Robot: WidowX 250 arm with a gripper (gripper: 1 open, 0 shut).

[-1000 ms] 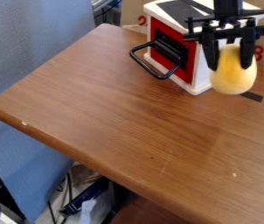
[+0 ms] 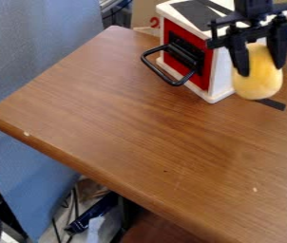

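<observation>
At the upper right my black gripper (image 2: 259, 59) is shut on a pale yellow, rounded object (image 2: 257, 81), which hangs beneath its fingers in front of the right side of a white and red box (image 2: 218, 77) with a black handle (image 2: 158, 67) sticking out on the left. Whether the object touches the table is hard to tell.
The wooden table (image 2: 121, 133) is clear across its left and front parts. Its left edge drops beside a blue-grey surface (image 2: 32, 85), with cables and bags below. A cardboard box (image 2: 143, 15) stands behind, and a dark strip lies on the table at right.
The gripper and the yellow object have shifted very slightly to the right over the last second. The box and table look the same.
</observation>
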